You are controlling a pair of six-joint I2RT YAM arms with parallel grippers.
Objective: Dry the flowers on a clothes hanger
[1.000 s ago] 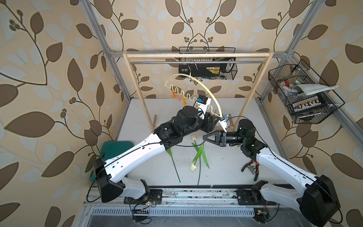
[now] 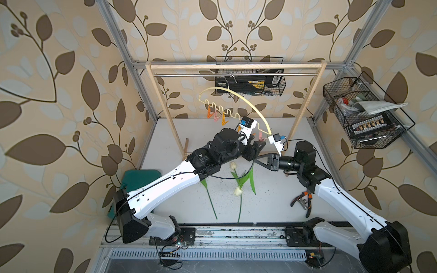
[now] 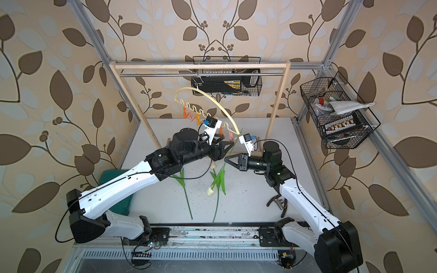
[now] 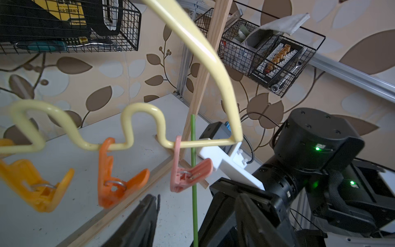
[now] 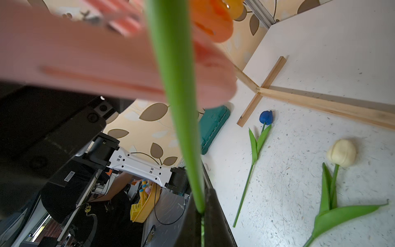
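My right gripper [image 2: 256,160] is shut on the thin green stem [image 5: 174,98] of a white tulip [image 2: 238,192], which hangs head down below it. The stem rises past a pink clip [image 4: 190,175] at the right end of the cream hanger [image 4: 205,53]; in the left wrist view it runs behind the clip, and I cannot tell whether they touch. Just below this clip my left gripper stands open, its fingers [image 4: 142,220] apart. Orange clips [image 4: 117,181] hang further left. A second white tulip [image 5: 342,152] and a blue one [image 5: 266,117] lie on the table.
The hanger hangs from the rail of a wooden rack [image 2: 236,66]. A rack foot [image 5: 263,90] lies on the table behind the flowers. Pliers [image 2: 304,202] lie at the right, a teal box [image 2: 136,179] at the left. Both grippers are close together.
My right gripper has moved right and toward the back with the hanging tulip. The hanger's right end has swung a little to the right. My left arm has shifted only slightly.
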